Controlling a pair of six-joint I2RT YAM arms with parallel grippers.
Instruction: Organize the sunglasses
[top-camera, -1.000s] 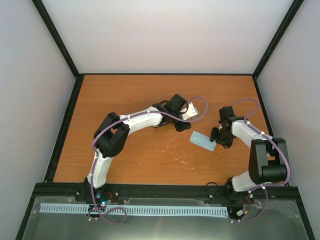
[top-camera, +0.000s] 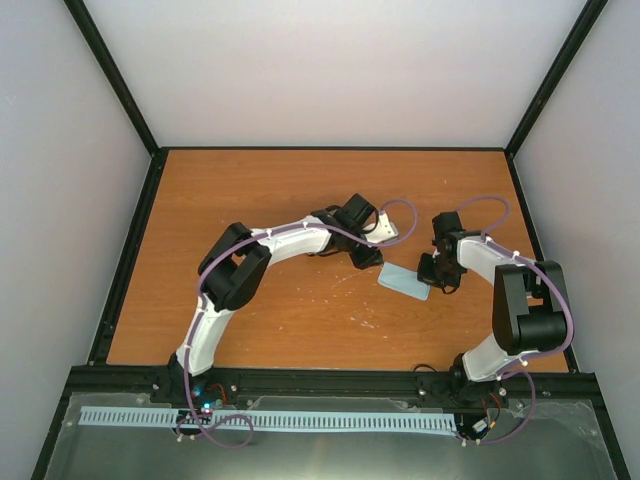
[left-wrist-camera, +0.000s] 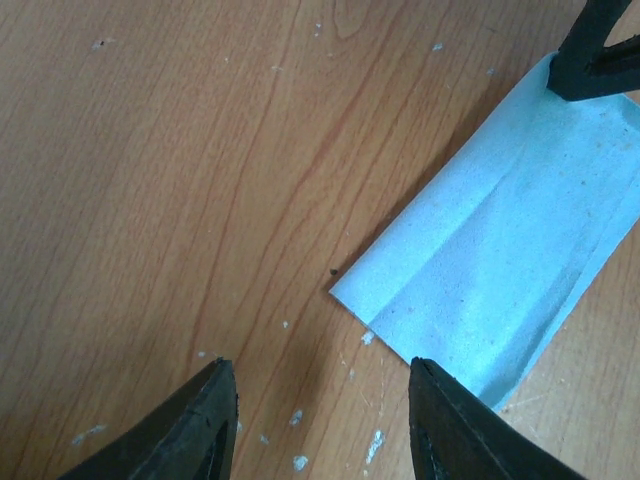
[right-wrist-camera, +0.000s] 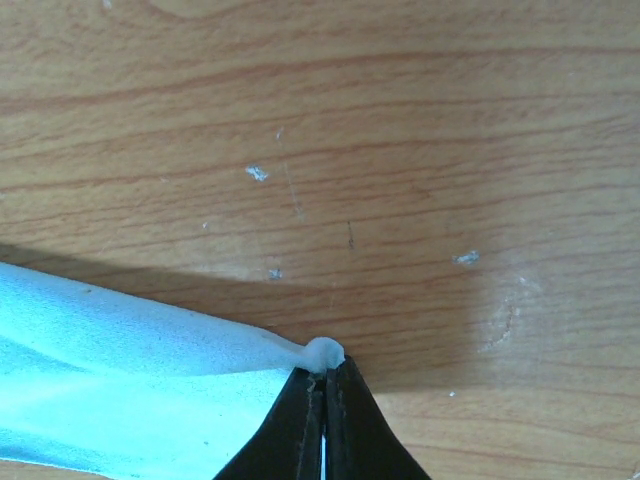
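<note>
A light blue cloth (top-camera: 400, 281) lies folded in a rectangle on the wooden table, between my two arms. My left gripper is open over the wood just off one end of the cloth, nothing between its fingers. My right gripper is shut on the cloth (right-wrist-camera: 120, 370) at the end of a rolled edge, where a small bunched tip shows just beyond the fingertips. No sunglasses can be made out in these views.
Bare wooden table (top-camera: 250, 180) extends across the back, left and front. Walls with dark frame rails surround it. A purple cable loops over each arm.
The top view shows my left arm shifted slightly, its elbow a little to the right. My right arm moved a little left, and the cloth shifted very slightly with it.
</note>
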